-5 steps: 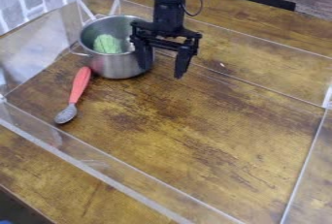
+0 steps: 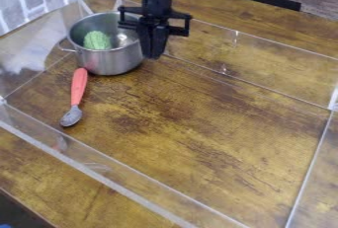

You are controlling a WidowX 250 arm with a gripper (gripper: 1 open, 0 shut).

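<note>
A steel pot (image 2: 115, 59) stands at the upper left with a pale green object (image 2: 97, 40) inside, resembling a cabbage. My black gripper (image 2: 153, 40) is at the pot's right side, its fingers near the rim; whether they touch it or how far apart they are is unclear. A spoon (image 2: 74, 102) with a red handle and metal head lies below the pot to the left.
Clear plastic barriers (image 2: 311, 158) border the wooden table (image 2: 199, 143). The middle and right of the table are free. A white brick wall runs along the upper left edge.
The pot has moved left from its position a second ago, as has the gripper, whose fingers now look less spread. The spoon has shifted slightly.
</note>
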